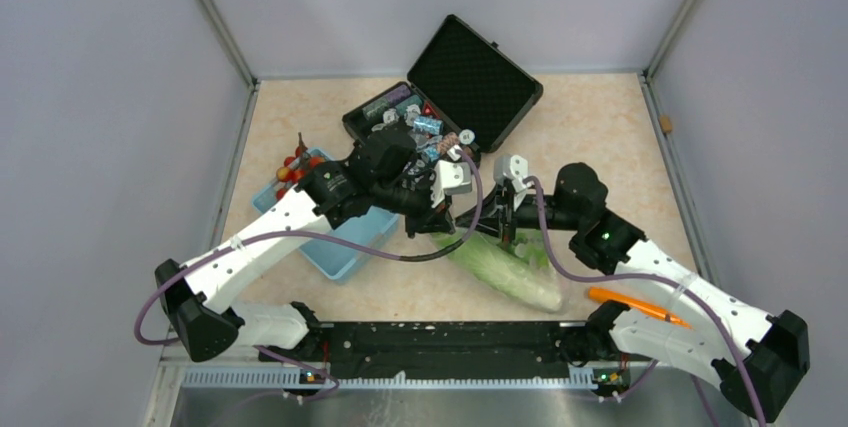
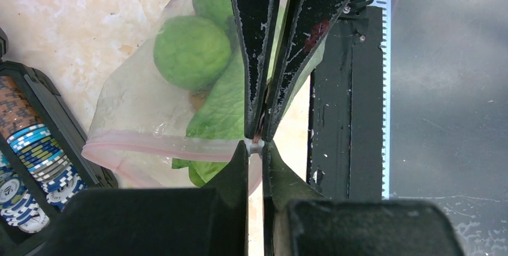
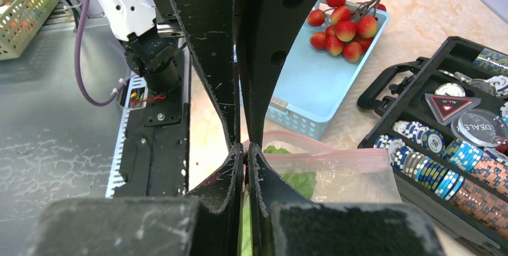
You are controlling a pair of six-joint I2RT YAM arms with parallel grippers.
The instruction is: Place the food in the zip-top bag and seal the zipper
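The clear zip top bag (image 2: pixel 135 97) lies across the table, with its pink zipper lips (image 2: pixel 159 143) apart along much of the mouth. Inside are a long lettuce or cabbage (image 1: pixel 505 277), a round green food (image 2: pixel 191 52) and leafy greens. At one end of the zipper, my left gripper is shut on a small pale piece of the bag. Almost tip to tip with it, my right gripper is shut at the same corner; whether any thin film lies between its fingers is hidden.
Left of the bag stands a blue basket (image 1: pixel 345 263) with red fruit (image 1: pixel 300 163) in it. Behind the grippers is an open black case (image 1: pixel 475 77) of poker chips. An orange carrot-like item (image 1: pixel 637 306) lies at the front right.
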